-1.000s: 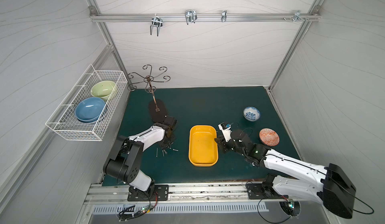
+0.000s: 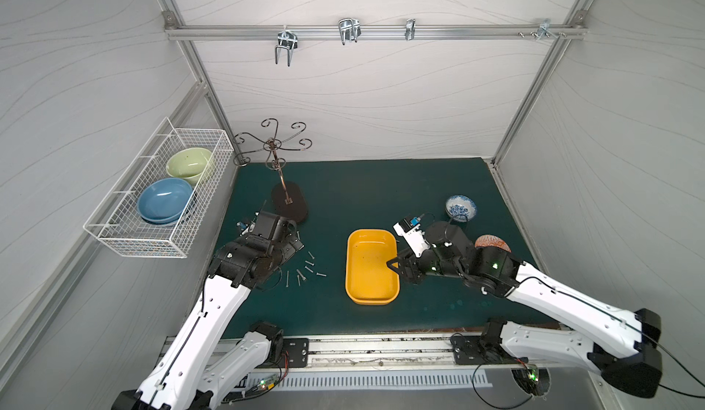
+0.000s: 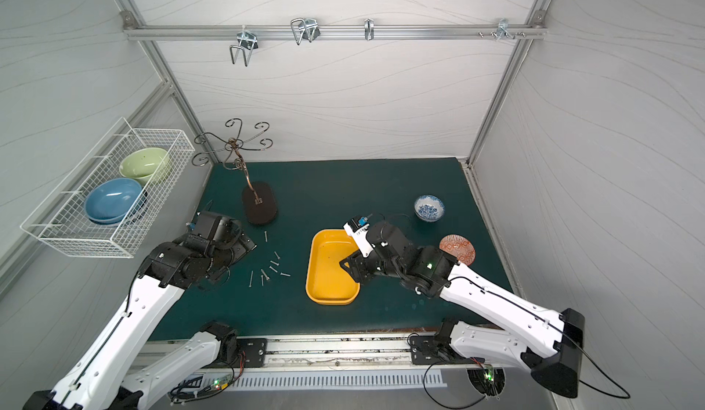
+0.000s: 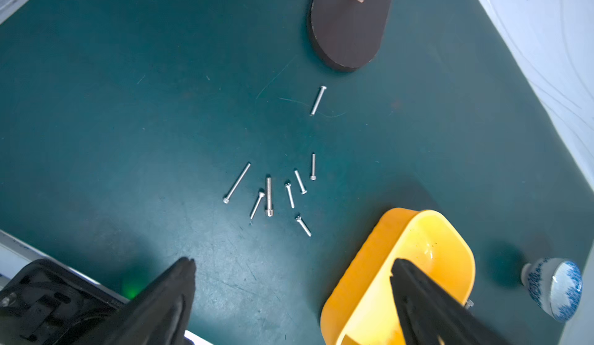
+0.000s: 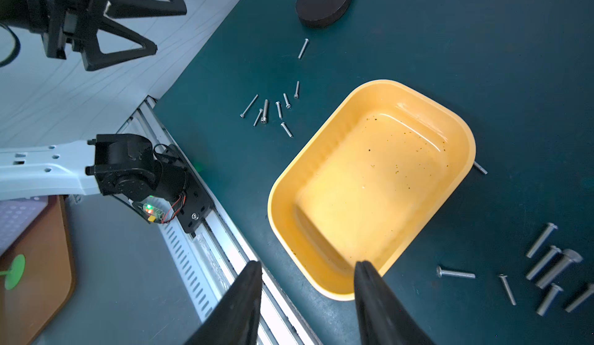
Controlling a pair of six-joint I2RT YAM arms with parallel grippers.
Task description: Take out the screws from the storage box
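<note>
The yellow storage box (image 5: 371, 178) holds no screws, only small dark specks. Loose screws lie on the green table left of it, and several more (image 5: 560, 264) beside it in the right wrist view. My left gripper hangs raised above the left screws, open with nothing between its fingers. My right gripper is over the near right part of the box, fingers apart, nothing visible between them.
A scrolled metal stand (image 2: 290, 204) stands at the back left. A wire basket (image 2: 154, 189) with bowls hangs at left. A blue-patterned bowl (image 3: 429, 208) and orange dish (image 3: 456, 248) sit at right. The back middle is clear.
My left arm has pulled back and up toward the near left, uncovering the screws. My right arm has risen slightly over the box's right side.
</note>
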